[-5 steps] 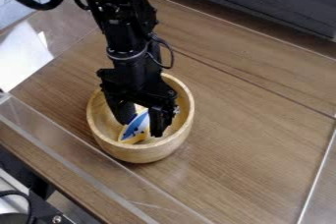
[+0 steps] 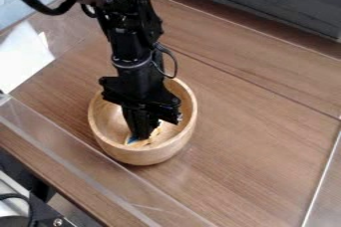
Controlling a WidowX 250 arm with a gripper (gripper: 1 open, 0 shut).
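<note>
A wooden bowl (image 2: 173, 143) sits on the table left of centre. My black gripper (image 2: 140, 129) reaches down into it from above, its tips low inside the bowl. The fingers look close together. A small blue item (image 2: 132, 140) is partly visible beside the tips, mostly hidden by the gripper; whether anything is between the fingers cannot be made out.
The wooden tabletop (image 2: 260, 161) is clear to the right and behind the bowl. A dark wall runs along the back. Clear strips cross the front-left and right parts of the table.
The gripper has drawn together and looks narrower, now covering most of the blue item that showed more fully before. The bowl stays in about the same place.
</note>
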